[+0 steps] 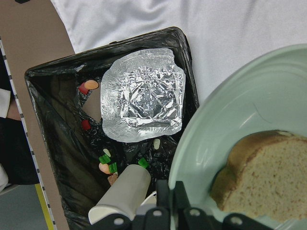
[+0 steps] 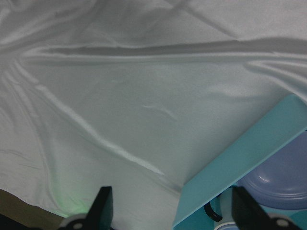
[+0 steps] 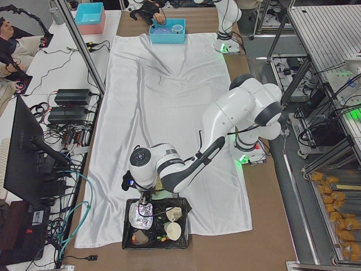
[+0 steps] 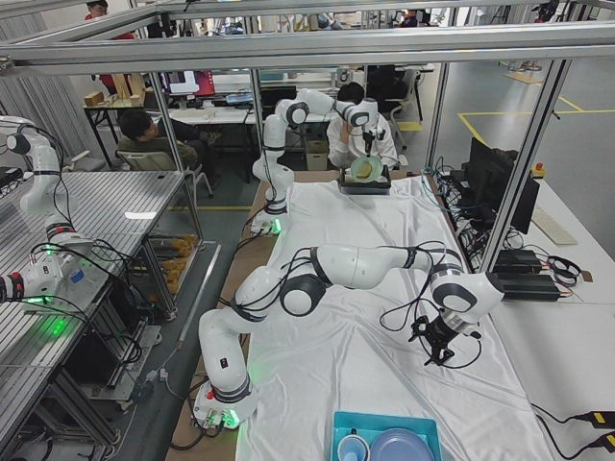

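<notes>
My left gripper is shut on the rim of a pale green plate point(image 1: 254, 96), which carries a slice of bread point(image 1: 259, 177); in the camera left view it is above the black bin point(image 3: 186, 237). The bin holds crumpled foil point(image 1: 143, 96), white cups point(image 1: 120, 196) and small coloured scraps. In the right wrist view my right gripper is open over white cloth, beside a blue tray point(image 2: 244, 153) holding a purple plate point(image 2: 276, 177) and a mug point(image 2: 223, 213).
The white cloth point(image 3: 158, 96) between bin and tray is largely clear. A monitor point(image 3: 28, 164), cables and metal frame posts line the table's edge in the camera left view.
</notes>
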